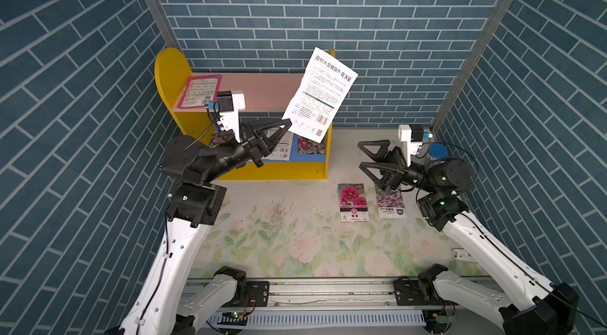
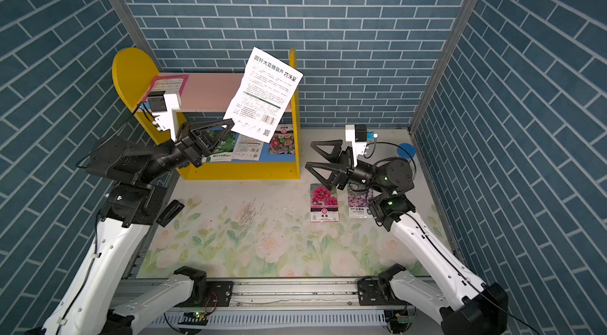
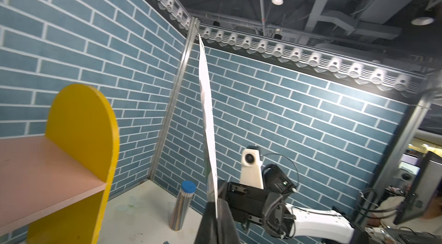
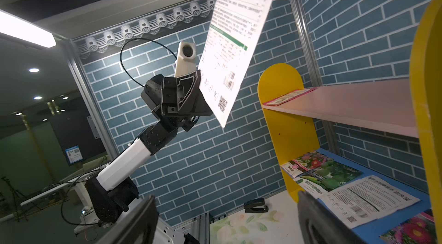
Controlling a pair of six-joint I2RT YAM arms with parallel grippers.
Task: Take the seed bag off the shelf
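Note:
A white seed bag (image 1: 321,96), its printed back showing, hangs tilted in the air in front of the pink upper shelf (image 1: 265,89). My left gripper (image 1: 289,125) is shut on its lower left corner. From the left wrist camera the bag (image 3: 207,124) appears nearly edge-on above the closed fingers (image 3: 216,221). My right gripper (image 1: 361,155) stands open over the right part of the table, nothing between its fingers, pointing toward the bag but apart from it. In the right wrist view the bag (image 4: 237,36) rises at upper centre.
A pink-edged bag (image 1: 201,91) lies at the upper shelf's left. Several bags cover the blue lower shelf (image 4: 368,166). The yellow side panel (image 3: 82,124) rises close by. Two bags, one pink-flowered (image 1: 352,202), lie on the table; a blue-capped bottle (image 3: 182,204) stands at right. Front table is clear.

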